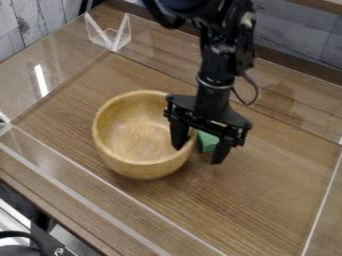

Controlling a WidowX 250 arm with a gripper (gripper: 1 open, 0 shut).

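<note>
My black gripper (206, 134) hangs open from the top centre, low over a green object (210, 147) that is mostly hidden behind it. One side of the gripper is at the right rim of a tan bowl (127, 137); whether it touches cannot be told. The bowl sits upright on the wooden table, left of the green object.
The wooden table (254, 200) is mostly clear at the right, front and far left. A clear plastic item (110, 30) stands at the back left. A dark cable (20, 242) lies at the front left corner.
</note>
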